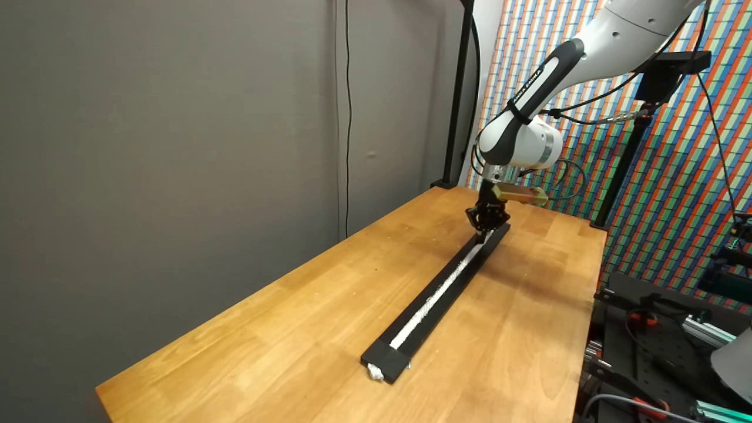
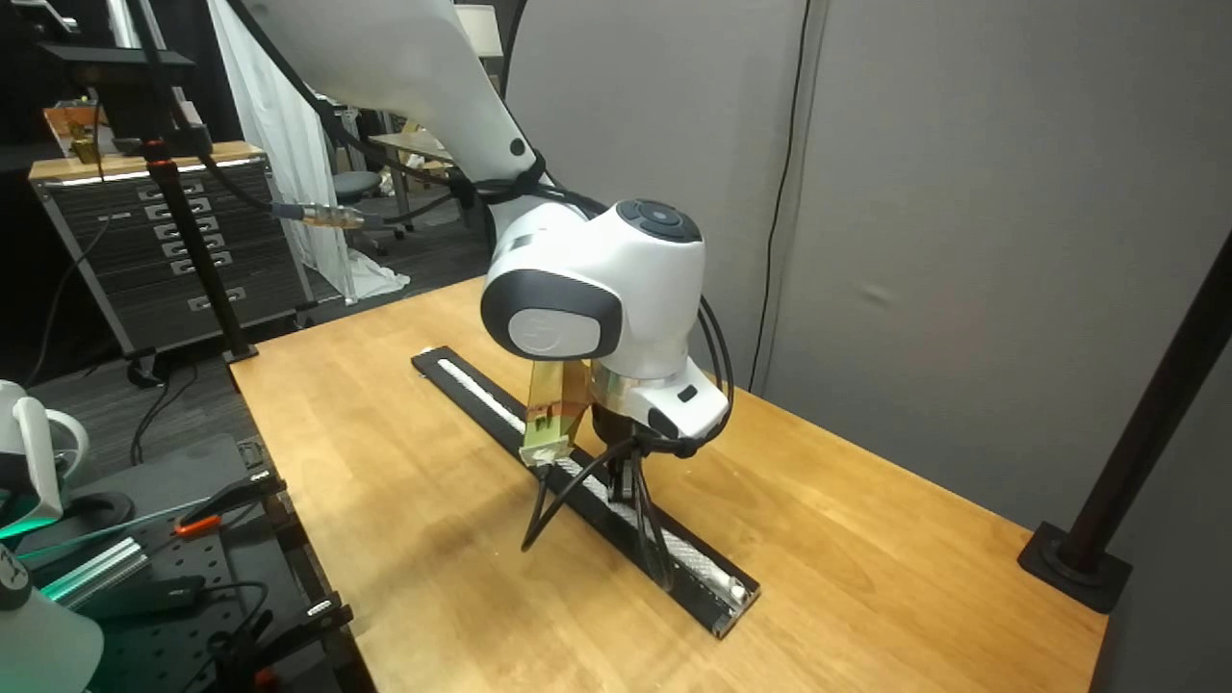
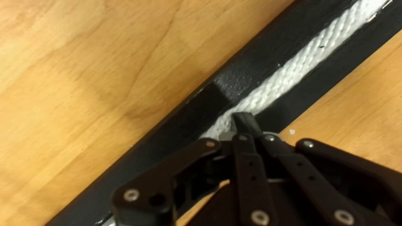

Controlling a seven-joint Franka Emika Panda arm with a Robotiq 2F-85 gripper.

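A long black bar [image 1: 440, 292] lies on the wooden table, with a white braided rope [image 1: 431, 304] running along its central groove. My gripper is shut, its fingertips down at the rope in the wrist view; nothing clear shows between them. In exterior view 1 the gripper [image 1: 482, 236] is over the far part of the bar. From the other side, the gripper [image 2: 623, 491] appears partly covered by dangling black cables. The rope [image 3: 292, 71] lies along the groove on the visible stretch; the part under the fingers is hidden.
Bare wooden table [image 1: 296, 331] surrounds the bar on both sides. A black post [image 2: 1086, 531] stands at a table corner, and another post [image 1: 620, 176] rises by the opposite edge. Tools and hardware lie on a dark cart [image 2: 173, 577] beside the table.
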